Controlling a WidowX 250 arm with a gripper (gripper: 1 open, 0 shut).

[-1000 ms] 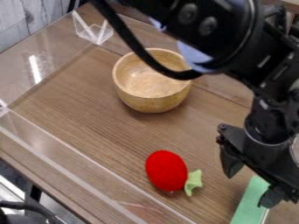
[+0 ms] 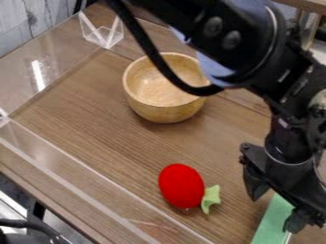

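My gripper (image 2: pixel 273 204) is low at the right, its dark fingers over the upper end of a green flat object (image 2: pixel 269 234); whether it holds anything is hidden. A red rounded object (image 2: pixel 181 186) with a light green tip lies to the left of it, apart from the fingers. A wooden bowl (image 2: pixel 163 107) stands behind, near the upper middle, partly behind the arm.
The tabletop (image 2: pixel 90 133) is otherwise clear on the left and middle. A clear angular object (image 2: pixel 102 30) is at the back left. Cables and dark parts lie beyond the front left edge.
The gripper is now slightly lower over the green object than about a second ago. The red object and bowl have not visibly moved.
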